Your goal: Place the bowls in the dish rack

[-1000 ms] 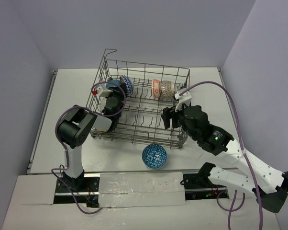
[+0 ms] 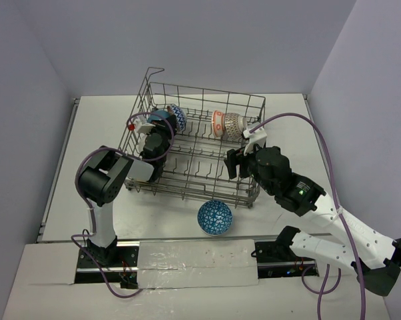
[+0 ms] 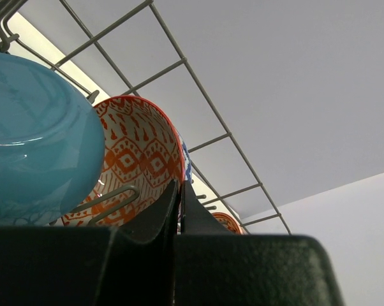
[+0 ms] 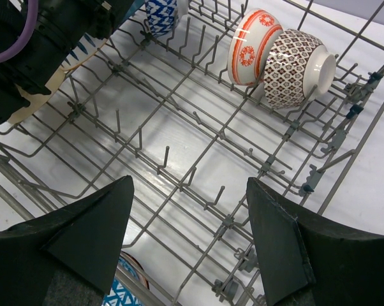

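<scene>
My left gripper is shut on the red-rimmed patterned bowl (image 3: pixel 131 146) at the rack's back left, beside a teal bowl (image 3: pixel 36 134). A blue-and-white bowl (image 2: pixel 179 115) is there too. An orange-banded bowl (image 4: pixel 246 48) and a brown-patterned bowl (image 4: pixel 288 67) stand on their sides at the back right of the dish rack (image 2: pixel 210 195). A blue-patterned bowl (image 2: pixel 214 217) sits outside, in front of the rack. My right gripper (image 2: pixel 237 160) hangs open over the rack's right part, nothing between its fingers.
The rack's middle and front rows show bare tines (image 4: pixel 166 156). Its wire walls surround both grippers' area. The white surface (image 2: pixel 94 133) is clear left of the rack. Grey walls stand behind and at both sides.
</scene>
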